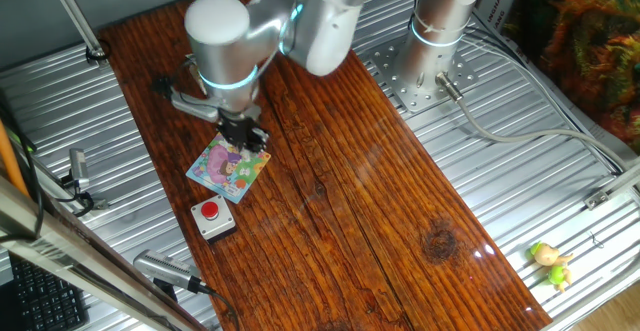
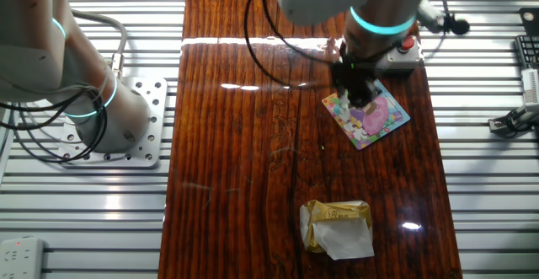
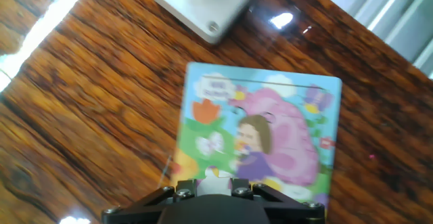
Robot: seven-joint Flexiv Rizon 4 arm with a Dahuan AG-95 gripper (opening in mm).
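A square picture book (image 1: 229,167) with a colourful cover lies flat on the wooden table; the wrist view shows the cover (image 3: 284,143) nearly whole, its lower edge hidden by my gripper. From outside, the gripper (image 1: 243,134) points down over one edge of the book, and in the second exterior view the dark, blurred gripper (image 2: 355,85) covers part of it. Whether the fingers touch anything is not clear. Their opening is hard to make out, and no held object can be recognised.
Close to the book stands a grey box with a red button (image 1: 210,210). A gold and white packet (image 2: 337,228) lies farther along the table. The middle of the table (image 1: 330,211) is bare. A silver device (image 1: 165,269) stands off the table's edge.
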